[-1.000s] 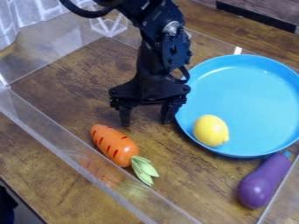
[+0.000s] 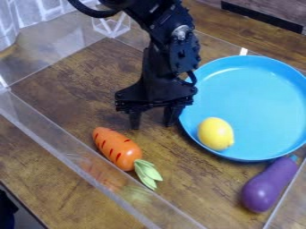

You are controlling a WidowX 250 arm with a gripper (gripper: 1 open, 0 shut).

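My black gripper (image 2: 155, 112) hangs low over the wooden surface at the centre, just left of the blue plate, its fingers pointing down. Nothing shows clearly between them, though the dark shapes make it hard to tell how far apart they stand. An orange toy carrot (image 2: 116, 148) with green leaves lies in front of it, to the lower left. A yellow lemon (image 2: 216, 133) rests on the blue plate (image 2: 248, 94) at its lower left. A purple eggplant (image 2: 264, 188) lies below the plate at the lower right.
Clear plastic walls (image 2: 48, 134) edge the work area on the left and front. Bare wood (image 2: 74, 85) is free to the left of the gripper. A wooden backboard stands at the top right.
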